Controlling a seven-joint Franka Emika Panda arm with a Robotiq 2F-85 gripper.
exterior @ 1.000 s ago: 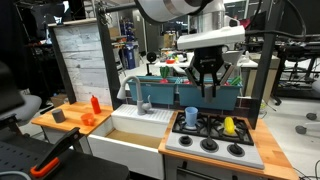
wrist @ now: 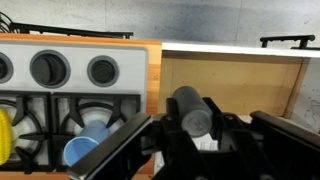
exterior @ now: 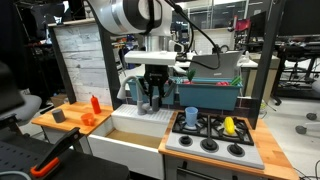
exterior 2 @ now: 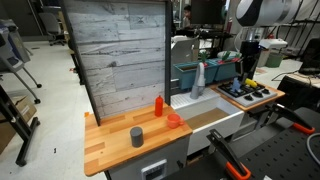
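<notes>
Above the back of the sink, next to the stove, is my gripper (exterior: 155, 94). In the wrist view a dark cylinder with a grey round end (wrist: 195, 120) stands between the dark fingers, and the gripper looks shut on it. Its lower part is hidden. A blue cup (exterior: 190, 116) stands on the stove (exterior: 208, 146), beside a yellow object (exterior: 229, 126). The wrist view shows the blue cup (wrist: 85, 143) to the left of the gripper. Below and to the right lies the open sink basin (wrist: 228, 80) with its wood-coloured bottom.
A grey faucet (exterior: 143, 86) rises behind the sink, close to the gripper. On the left counter stand a red bottle (exterior 2: 159, 106), an orange-red bowl (exterior 2: 174, 121) and a grey cup (exterior 2: 136, 135). A teal bin (exterior: 212, 93) runs along the back.
From over the stove by the blue cup, my gripper has moved left to above the sink's rear. It is lower now than about a second ago. The cup and yellow object stay in place.
</notes>
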